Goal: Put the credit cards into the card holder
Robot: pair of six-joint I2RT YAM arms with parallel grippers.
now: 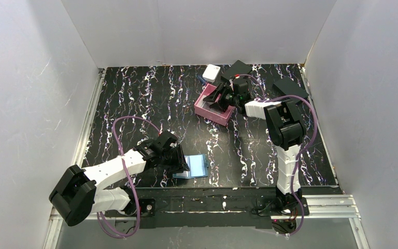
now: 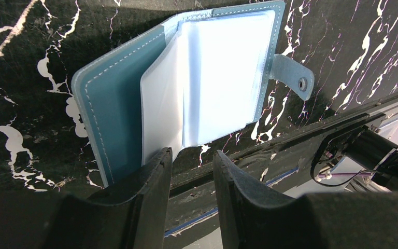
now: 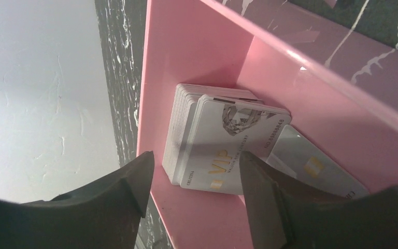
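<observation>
The blue card holder (image 2: 115,122) lies open on the dark marbled table, with clear sleeve pages (image 2: 228,78) spread inside. Over its left part hovers my left gripper, open by a modest gap. One lifted sleeve page (image 2: 163,104) reaches down close to a left-gripper finger (image 2: 158,176); contact cannot be judged. A pink box (image 3: 197,41) contains a stack of white VIP cards (image 3: 228,148) and a loose grey card (image 3: 316,163). Above the stack, my right gripper stands wide open, and nothing is held between its fingers.
Behind the pink box are a white box (image 1: 211,72) and a black flat piece (image 1: 239,69). Another black piece (image 1: 290,87) lies at the right. The holder's snap strap (image 2: 293,77) sticks out over bare table. Much of the table's left and middle is clear.
</observation>
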